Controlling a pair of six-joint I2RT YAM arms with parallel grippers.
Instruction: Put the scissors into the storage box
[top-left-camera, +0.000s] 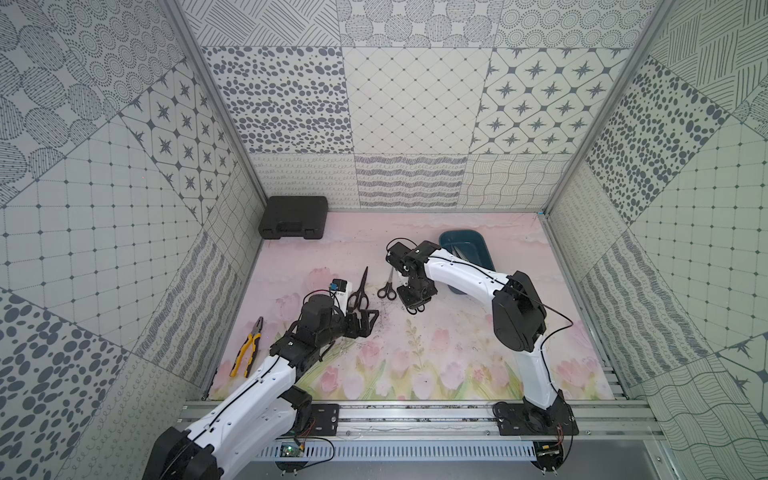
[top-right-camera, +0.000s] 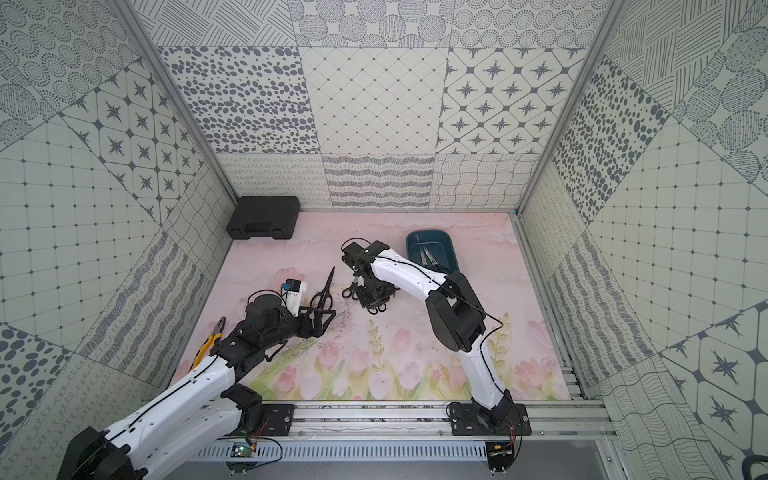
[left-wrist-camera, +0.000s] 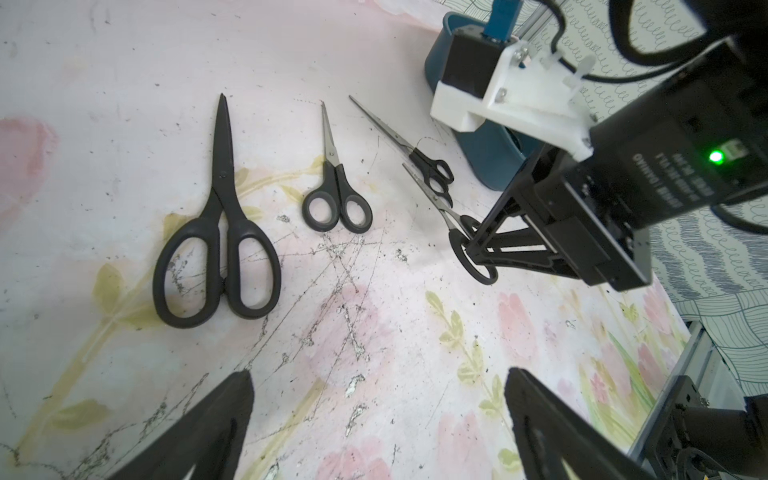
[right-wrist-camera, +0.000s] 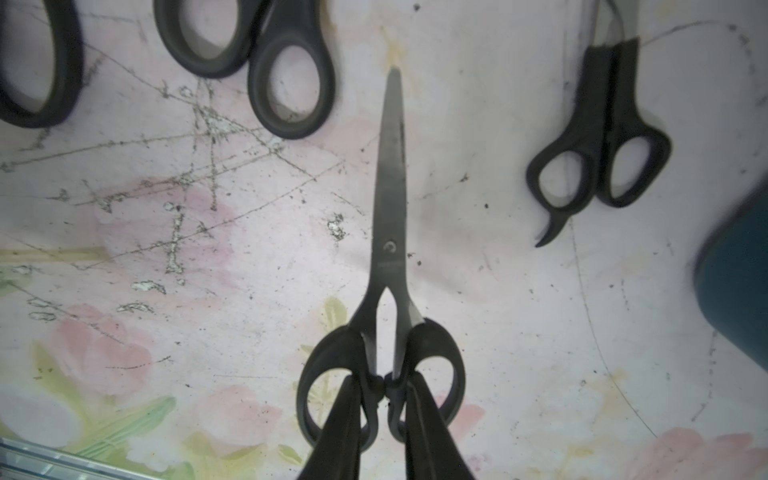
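Observation:
Silver-bladed scissors (right-wrist-camera: 390, 216) with black handles hang just above the table from my right gripper, whose fingertips grip them at the handles. The left wrist view shows that gripper low over those handles (left-wrist-camera: 472, 264). Three more scissors lie nearby: large black ones (left-wrist-camera: 222, 152), small ones (left-wrist-camera: 320, 200) and a further pair (left-wrist-camera: 432, 172). The dark teal storage box (top-right-camera: 412, 244) at the back right holds some scissors. My left gripper hangs over the front left, open and empty.
A black case (top-left-camera: 293, 216) lies at the back left. Yellow-handled pliers (top-left-camera: 248, 349) lie at the front left. The front middle of the table is clear, and the right arm reaches across the right half in front of the box.

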